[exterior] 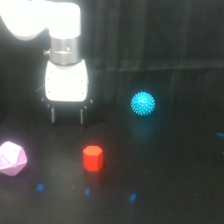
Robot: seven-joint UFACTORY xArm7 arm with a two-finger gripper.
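Observation:
The white robot gripper [67, 114] hangs at the upper left with its two thin fingers pointing down, apart, with nothing seen between them. Below it and a little to the right, a red hexagonal block [93, 158] rests on the dark table. A pale pink faceted ball [12, 158] lies at the left edge. A cyan spiky ball [143, 103] sits to the right of the gripper, farther back.
The dark table [170, 180] has small blue marks near the front and at the right edge. Its middle and right side are mostly clear.

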